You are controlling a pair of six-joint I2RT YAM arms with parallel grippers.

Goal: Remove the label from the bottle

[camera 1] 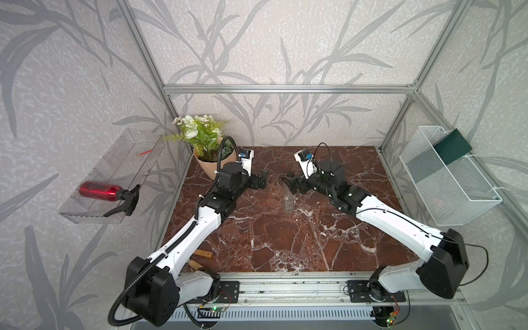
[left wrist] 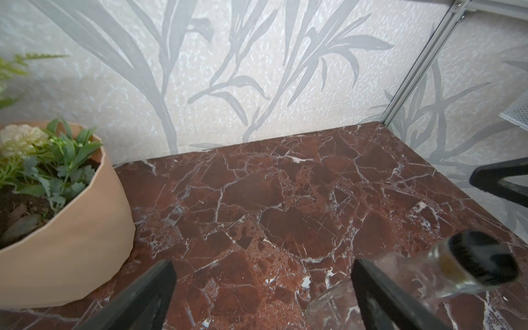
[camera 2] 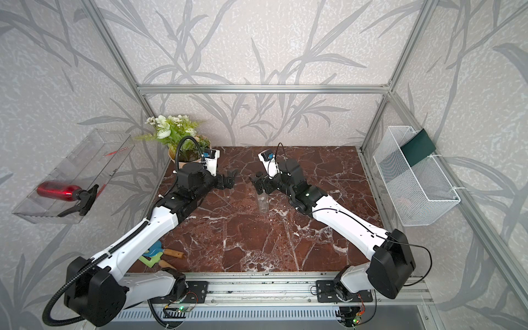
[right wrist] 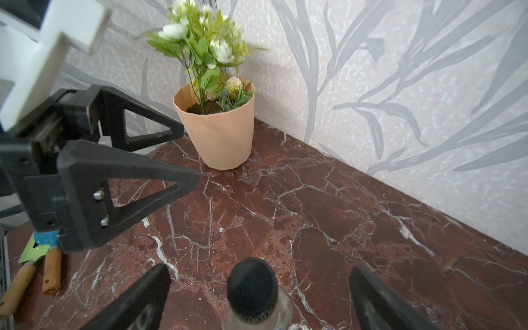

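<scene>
A clear bottle (camera 1: 288, 204) with a black cap stands on the table between my two arms. In the right wrist view its cap (right wrist: 252, 287) shows between the spread fingers of my open right gripper, with nothing clamped. The left wrist view has the clear bottle neck (left wrist: 437, 270) at lower right, partly behind one finger. My left gripper is open and empty, left of the bottle and apart from it. No label can be made out on the glass; the lower bottle is cut off in both wrist views.
A flower pot (right wrist: 222, 137) stands at the back left, close to my left arm. Wooden-handled tools (camera 2: 173, 253) lie at the front left. Wall baskets hang on both sides, a clear one (camera 1: 126, 165) and a white mesh one (camera 1: 440, 181). The front middle is clear.
</scene>
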